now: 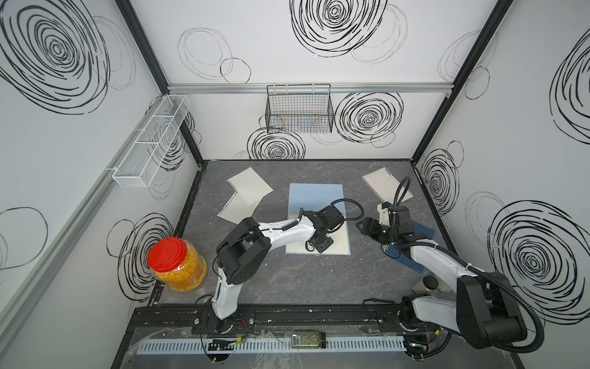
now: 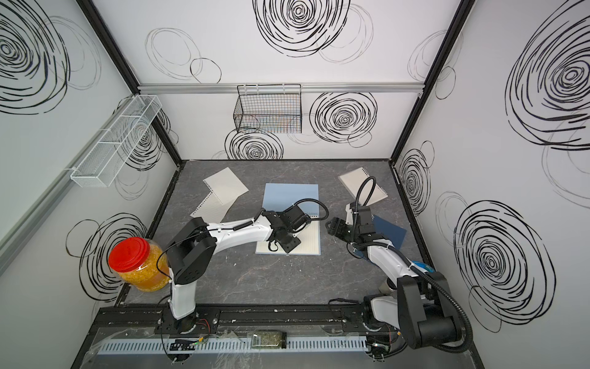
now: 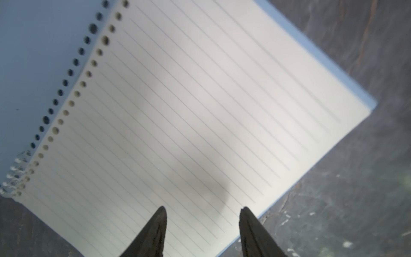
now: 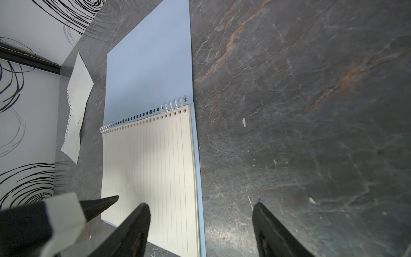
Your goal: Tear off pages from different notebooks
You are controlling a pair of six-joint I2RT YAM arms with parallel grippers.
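Note:
An open spiral notebook with a light blue cover [image 1: 316,195] lies mid-table, its lined white page [image 3: 192,111] toward the front. Above that page hangs my left gripper, fingers apart with nothing between them. My right gripper stands open just right of the notebook, empty. Two white sheets with perforated edges [image 1: 249,182] lie overlapping at the back left. Another cream notebook [image 1: 384,181] lies at the back right, and a dark blue notebook [image 2: 388,232] lies partly under the right arm.
A jar with a red lid [image 1: 176,265] stands at the front left. A black wire basket [image 1: 299,110] and a white basket [image 1: 147,144] hang on the walls. Bare table lies in front of the light blue notebook.

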